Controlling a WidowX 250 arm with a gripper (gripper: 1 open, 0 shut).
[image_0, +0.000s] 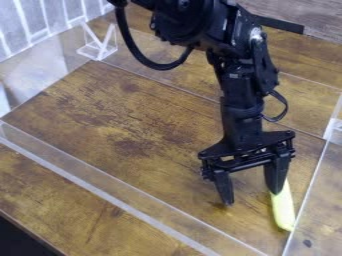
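Observation:
The black gripper (250, 187) is low over the wooden table at the lower right, its fingers spread open with nothing seen between them. A pale yellow-green elongated object (283, 210) lies just beside and partly behind the right finger, its upper end hidden by the gripper. I cannot tell whether the finger touches it.
Clear plastic edging runs along the left, front and right of the wooden table. A white brick wall (34, 22) and a small clear bracket (100, 42) stand at the upper left. The left and middle of the table are clear.

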